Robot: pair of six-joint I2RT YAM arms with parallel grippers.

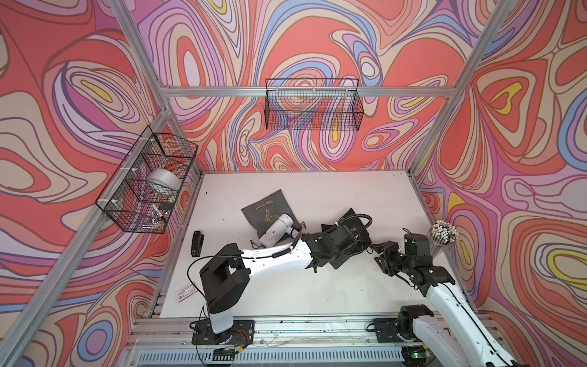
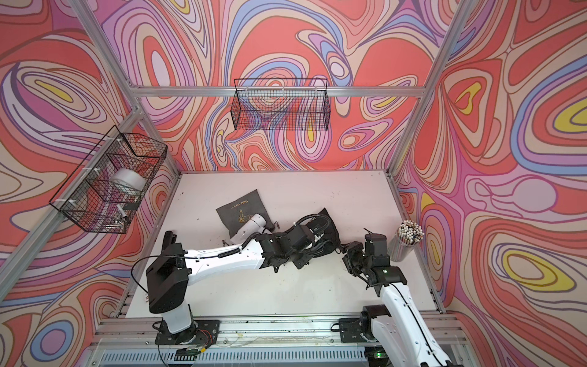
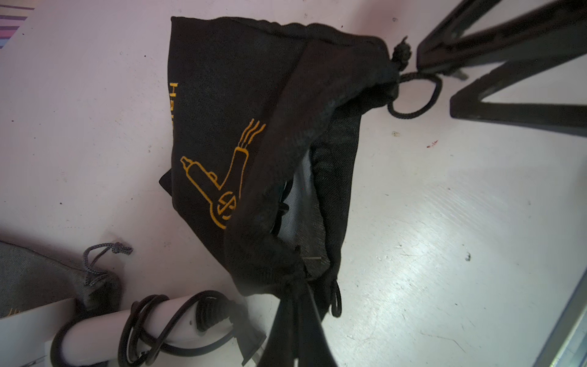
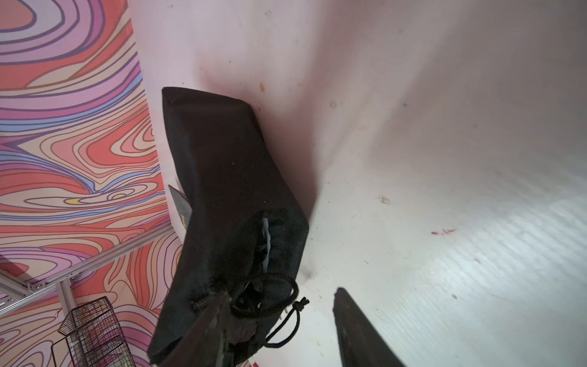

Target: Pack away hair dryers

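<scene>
A black drawstring bag (image 3: 220, 79) with a yellow hair-dryer print lies on the table, its mouth gaping in the left wrist view. Inside show a light grey surface (image 3: 299, 208) and something dark, hard to make out. My left gripper is shut on the cloth rim at the near side of that mouth. Over the opposite side, my right gripper stands open, one finger in front of the bag beside its cord loop (image 4: 287, 284). A white hair dryer (image 1: 278, 230), wrapped in its cord, lies partly on a flat dark grey bag (image 1: 269, 208).
A wire basket with a white round item (image 1: 163, 181) hangs at the left, and another basket (image 1: 315, 110) hangs empty at the back. A container of cotton swabs (image 1: 442, 232) stands at right. A black object (image 1: 197, 243) lies far left. The back table is clear.
</scene>
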